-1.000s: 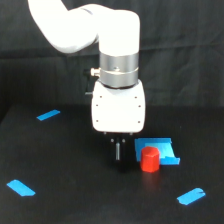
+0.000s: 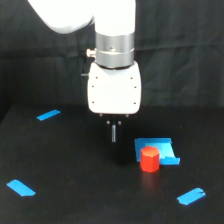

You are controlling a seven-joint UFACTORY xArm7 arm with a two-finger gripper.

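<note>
My gripper (image 2: 114,138) hangs from the white arm head (image 2: 114,90) left of the image's middle line's objects, with its small dark fingers pointing down. The fingers blend into the black background, so their opening cannot be made out. A red block (image 2: 149,160), rounded or many-sided, stands to the right of the gripper and nearer the camera. Behind it is a blue tray or sheet (image 2: 168,153), partly hidden by the block. A clear gap separates the fingers from the red block in the picture.
Blue strips lie on the black surface at the back left (image 2: 48,115), front left (image 2: 20,188) and front right (image 2: 191,196). Dark open surface spreads out at the front middle and left. A black curtain hangs behind.
My gripper has shifted upward in the picture and slightly left, and looks a little farther from the camera. The red block, the blue tray and the strips have stayed put.
</note>
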